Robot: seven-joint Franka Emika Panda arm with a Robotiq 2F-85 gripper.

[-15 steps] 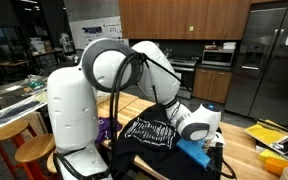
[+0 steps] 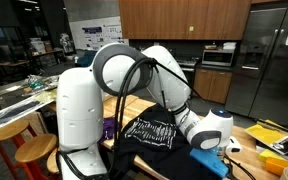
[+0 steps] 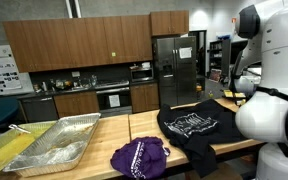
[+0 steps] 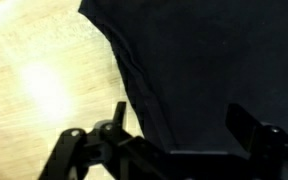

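A black cloth, perhaps a garment (image 2: 156,133), with a pale print lies spread and wrinkled on the wooden table. In exterior view 2 the same black cloth (image 3: 172,128) drapes over the table's near edge. The wrist view looks down on the dark cloth (image 4: 199,55), whose folded edge runs diagonally beside bare wood. My gripper is open above that edge, one finger toward the wood side and the other over the cloth. Nothing shows between the fingers. Whether the fingertips touch the fabric, I cannot tell.
A purple cloth (image 3: 141,160) lies bunched on the table near the arm's base. Beyond it are a foil-like tray (image 3: 56,143) and a yellow tray (image 3: 14,150). Yellow items (image 2: 268,135) sit at the table's right end. Bare wood (image 3: 106,140) shows between the trays and the black cloth.
In exterior view 1 the arm's wrist has moved to the right and slightly down. The black cloth shows no clear change.
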